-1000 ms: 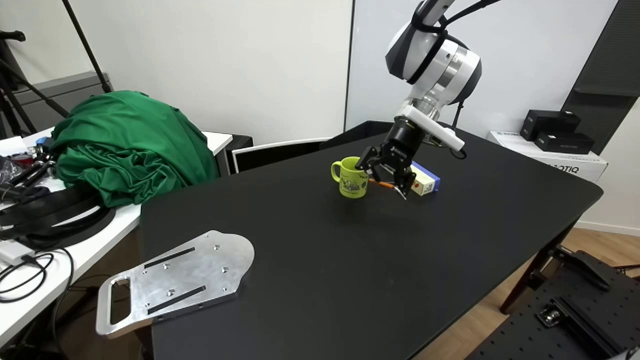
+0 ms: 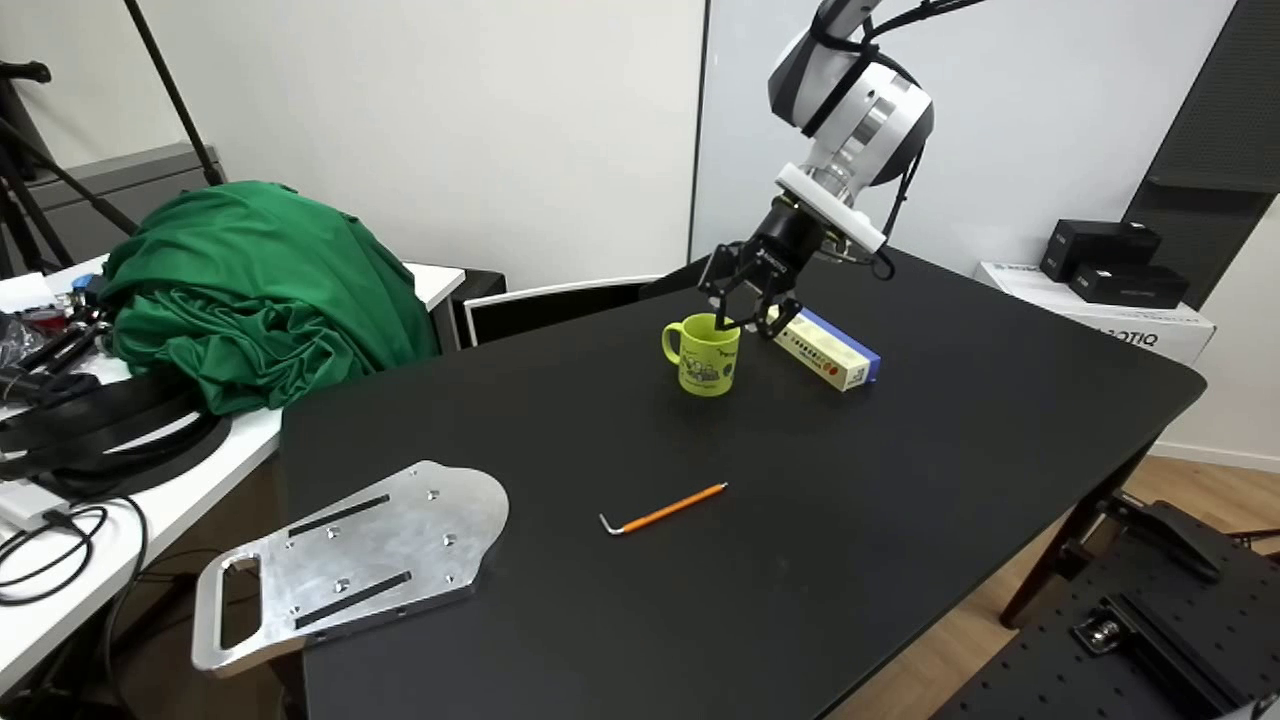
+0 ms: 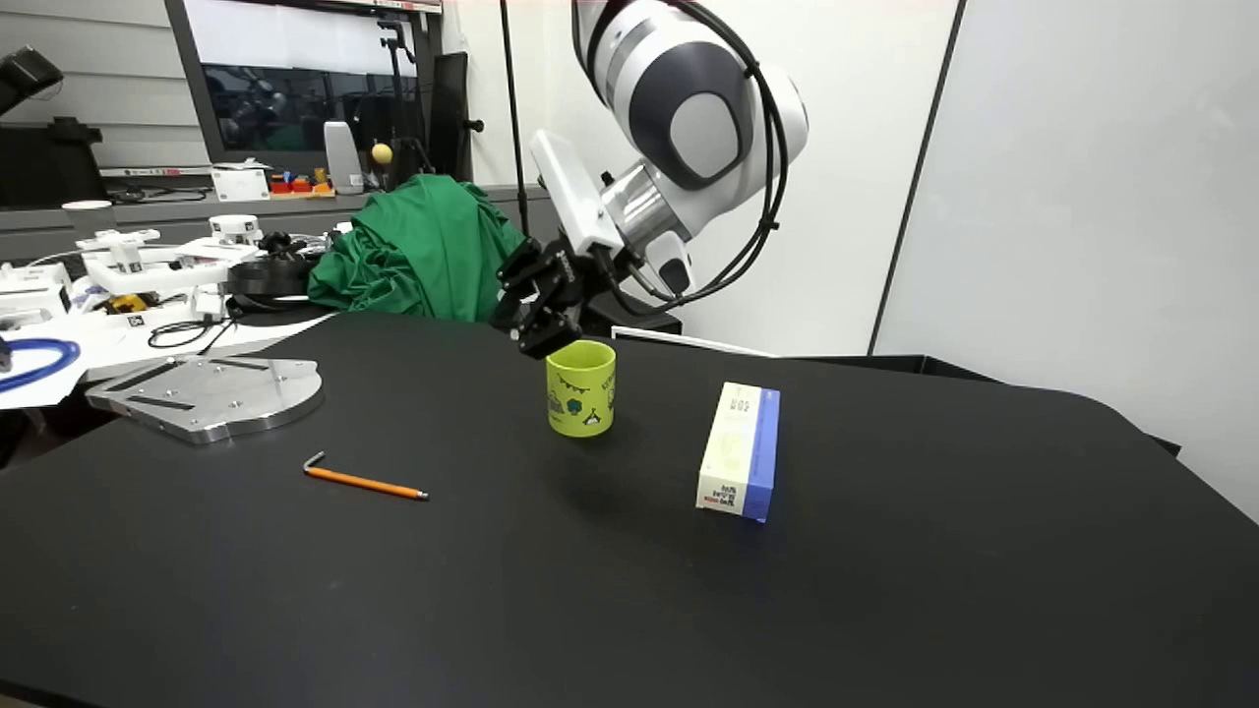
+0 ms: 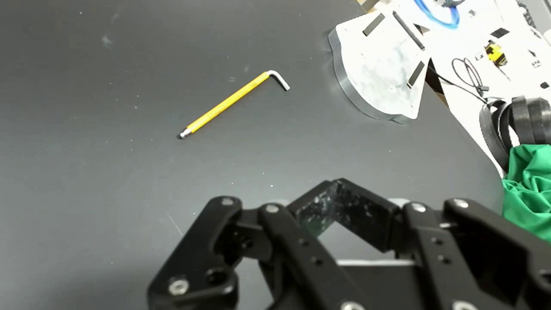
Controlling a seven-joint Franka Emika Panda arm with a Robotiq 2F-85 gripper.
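An orange hex key (image 2: 663,510) appears on the black table in the open middle, clear of my gripper (image 2: 738,302). In the wrist view the hex key (image 4: 227,103) shows whole, its bent silver end to the upper right. There, the tips of my gripper meet, and nothing shows between them. A lime-green mug (image 3: 580,395) stands upright on the table. Above and close by the mug's rim hang my black fingers; whether they touch it cannot be told.
A cream and blue box (image 3: 738,454) lies to the right of the mug. At the left table edge is a flat metal plate (image 2: 384,540), with a green cloth (image 2: 258,288) heaped behind it. The table's front and right are bare.
Earlier the hex key was at my gripper, beside the mug. Now it is well away, toward the front left, and the arm has shifted a little left and up. Mug and box are unmoved.
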